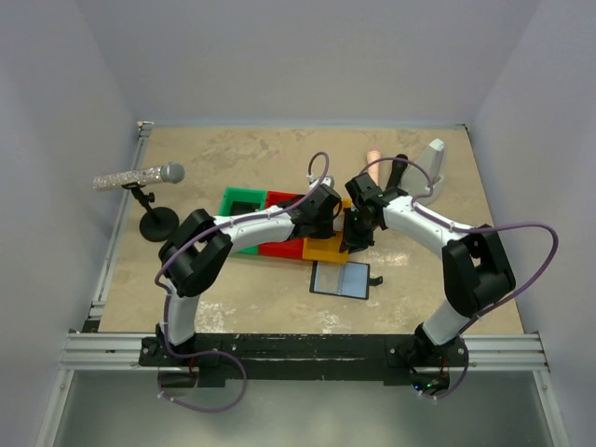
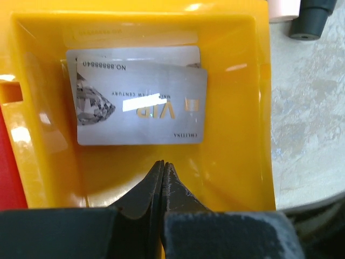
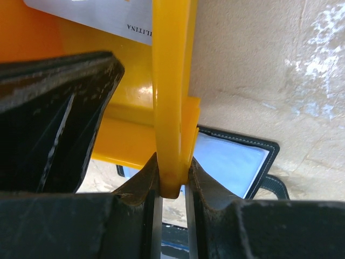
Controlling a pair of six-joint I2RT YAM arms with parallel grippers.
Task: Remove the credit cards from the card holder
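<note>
Two silver-white VIP cards [image 2: 141, 108] lie overlapping on the floor of the yellow bin [image 2: 262, 124], towards its far wall in the left wrist view. My left gripper is over that bin, short of the cards, its fingertips together and nothing between them. Pinched in my right gripper is the bin's right wall, near its front corner. A card holder [image 1: 340, 279] with a dark border and pale panels lies flat on the table in front of the bin. Whether any card is in it cannot be made out.
A green bin [image 1: 244, 207] and a red bin [image 1: 279, 249] adjoin the yellow one on the left. The microphone on a stand [image 1: 140, 177] is at far left. Behind the right arm are a pink tube [image 1: 373, 160], a black item [image 1: 399, 168] and a white object [image 1: 430, 158].
</note>
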